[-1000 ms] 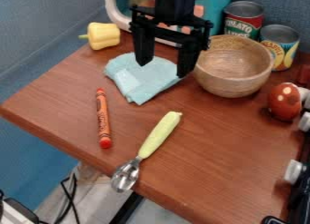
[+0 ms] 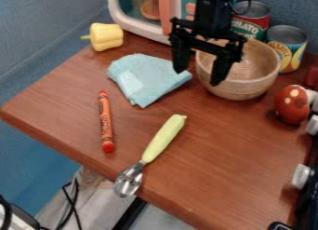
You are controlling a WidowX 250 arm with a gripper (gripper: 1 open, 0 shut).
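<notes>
My black gripper (image 2: 199, 64) hangs open over the left side of a light wooden bowl (image 2: 254, 77), one finger outside its rim and the other reaching over the bowl. Left of it lies a folded pale blue cloth (image 2: 147, 79). A red-orange crayon (image 2: 106, 120) lies front left, and an ice cream scoop with a pale yellow handle (image 2: 162, 141) lies near the front edge.
A yellow pepper (image 2: 104, 35), a toy microwave (image 2: 139, 10) and two cans (image 2: 284, 47) stand at the back. A spotted red toy (image 2: 292, 102) and black-and-white items are at the right. The table's middle right is clear.
My gripper has moved right, from above the cloth to the wooden bowl. The objects on the table look unmoved.
</notes>
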